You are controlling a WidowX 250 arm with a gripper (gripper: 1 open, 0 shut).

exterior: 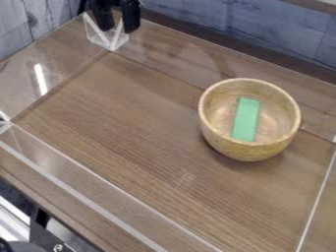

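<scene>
A black gripper (113, 20) is at the top left edge, mostly cut off, above a white, translucent patch (105, 37) on the table; its fingers are too small and dark to read. On the right, a round wooden bowl (215, 133) holds a green rectangular block (246, 118).
The wooden table (132, 167) is bare through the middle and front. Whitish strips run along its left side and right edge, and a dark gap with black cables shows at the lower left corner.
</scene>
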